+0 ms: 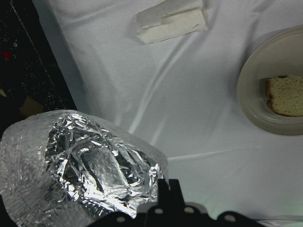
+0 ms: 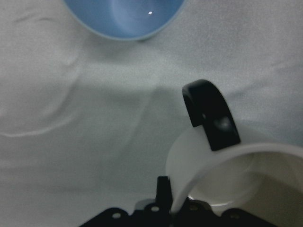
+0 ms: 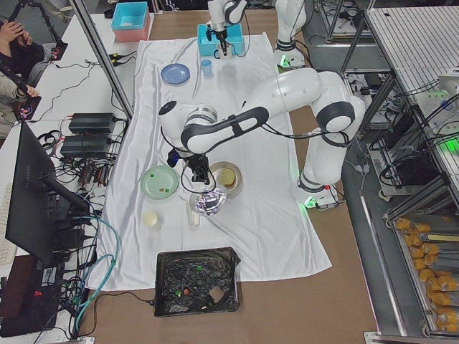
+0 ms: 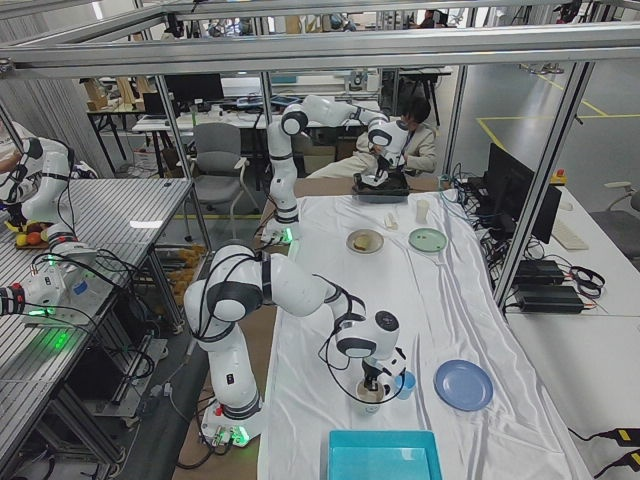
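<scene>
My left gripper (image 3: 201,176) is above the cloth beside a crumpled foil-and-plastic piece (image 1: 102,168), whose rim is at its fingers; it appears shut on it. A slice of bread (image 1: 284,94) lies on a beige plate (image 1: 248,99). A folded white paper (image 1: 168,26) lies nearby. At the other end, my right gripper is on the rim of a white cup (image 2: 194,153) with a black handle (image 2: 213,118), shut on it, next to a light blue cup (image 2: 123,21).
A black tray (image 3: 197,279) stands at the near edge, a cyan bin (image 4: 383,458) at the other end. A green plate (image 3: 159,183), blue plate (image 4: 463,385) and pale cup (image 3: 150,218) also stand on the cloth.
</scene>
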